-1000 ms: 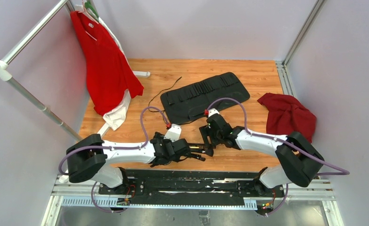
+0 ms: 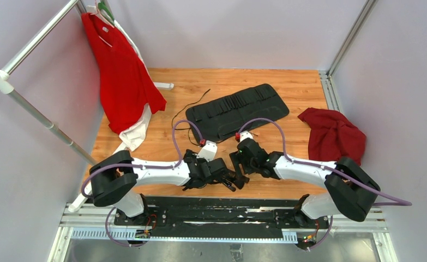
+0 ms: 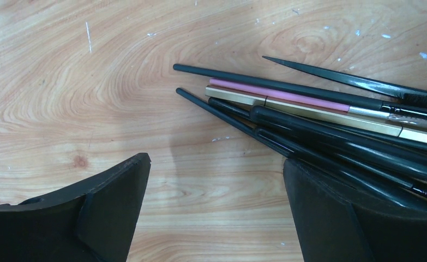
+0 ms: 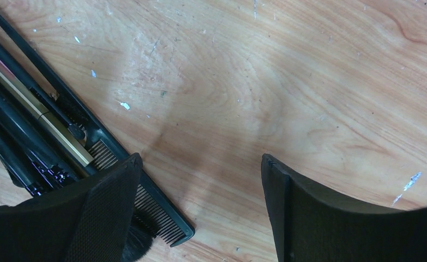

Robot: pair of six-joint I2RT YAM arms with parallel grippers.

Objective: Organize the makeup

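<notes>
Makeup tools lie in a loose bundle on the table: black brushes [image 3: 336, 134], a gold stick [image 3: 331, 113], a pink-handled brush [image 3: 287, 94] and a black comb [image 4: 162, 204] with a pointed tail. My left gripper is open above the handle ends, one finger overlapping the bundle's edge and bare wood between the fingers. My right gripper hangs open by the comb's toothed end; its left finger covers part of the comb and brush heads. Beyond both arms, a black brush roll [image 2: 238, 109] is spread flat, its slots looking empty.
A dark red cloth [image 2: 334, 134] lies bunched at the right. Red and white garments [image 2: 118, 82] hang from a rack at the left. The roll's thin cord [image 2: 192, 102] curls on the wood. Bare table lies right of the comb.
My left arm has shifted right, toward the right gripper and over the bundle. My right gripper has moved slightly toward the front. The roll and cloth stay put.
</notes>
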